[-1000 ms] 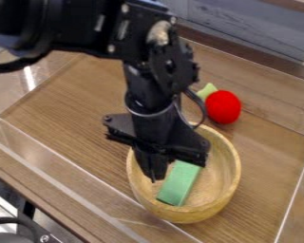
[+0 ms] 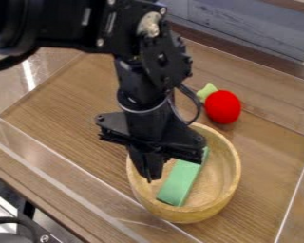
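Note:
My gripper (image 2: 147, 161) hangs over the left part of a wooden bowl (image 2: 216, 197), its narrow fingers pointing down, shut with nothing visible between them. A green rectangular block (image 2: 180, 182) lies in the bowl to the right of the fingertips. Part of the bowl's back is hidden behind the gripper.
A red round object (image 2: 222, 107) lies behind the bowl, with a light green item (image 2: 205, 92) beside it. The wooden table (image 2: 60, 123) is clear to the left and right. A grey wall stands at the back; dark cables are at the lower left.
The arm and gripper have shifted slightly over the bowl. The green block looks about where it was, a little more of it uncovered.

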